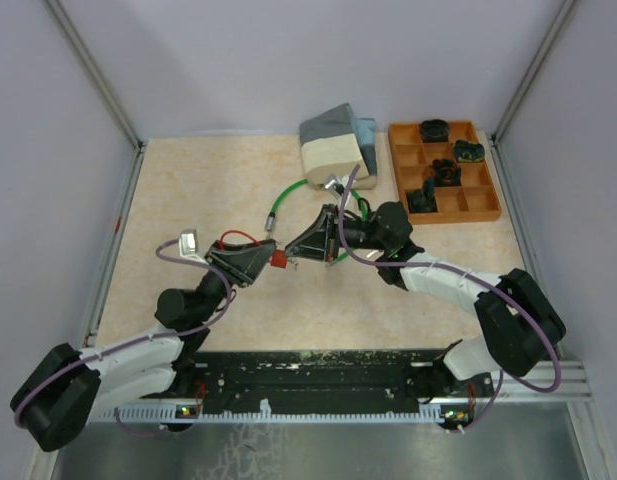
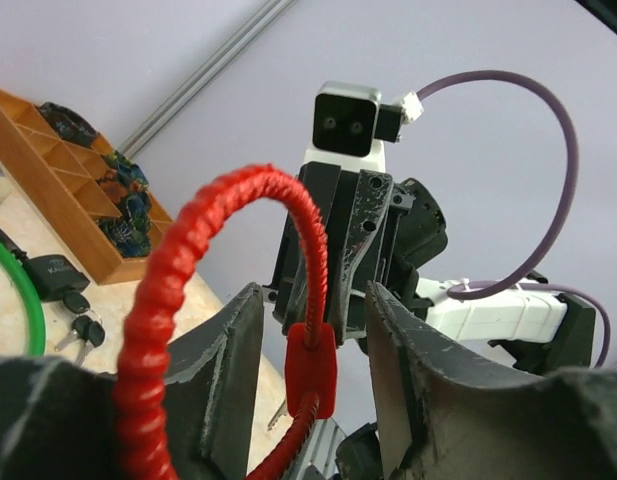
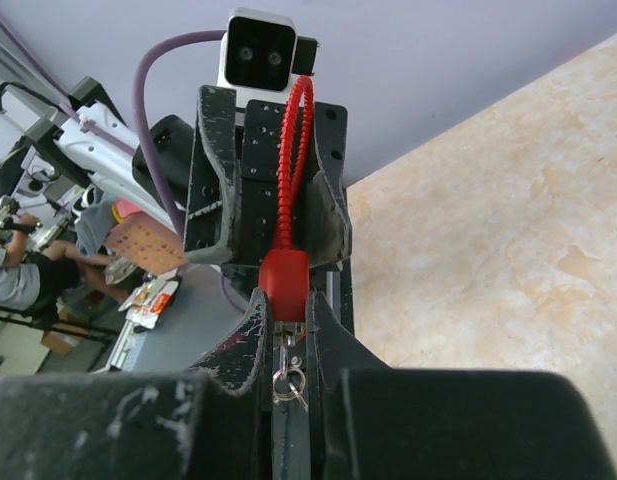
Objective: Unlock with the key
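A key ring [image 3: 288,384] with a red tag [image 3: 285,281] and looped red cord [image 2: 164,290] hangs between my grippers at mid-table. In the right wrist view my right gripper holds the red tag's lower end at its fingertips. My left gripper stands part open, with the tag and cord seen between and beyond its fingers. A green cable [image 1: 286,191] lies on the table behind them; in the left wrist view a black padlock [image 2: 53,277] and loose keys [image 2: 88,330] lie beside it.
An orange compartment tray [image 1: 461,210] with dark items stands at the back right. A folded cloth [image 1: 333,150] lies at the back middle. The table's left half [image 1: 173,220] is mostly clear.
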